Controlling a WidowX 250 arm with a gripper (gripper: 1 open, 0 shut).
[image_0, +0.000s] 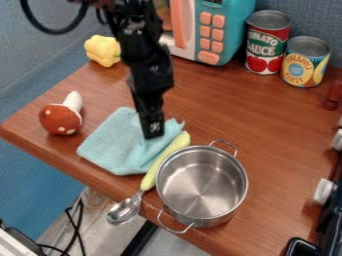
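My black gripper (152, 122) points straight down at the light blue cloth (110, 151), its tip at the cloth's upper part; whether it is open or shut is hard to see. Just right of the cloth lies a metal spoon (123, 209) with a yellow handle near the table's front edge. A steel pot (202, 184) with two handles stands to their right.
A red mushroom toy (60, 119) is at the left edge, a yellow bell pepper behind. A toy microwave (215, 30) and two cans (267, 50) stand at the back. A black appliance (321, 225) borders the right. The middle right table (267, 115) is clear.
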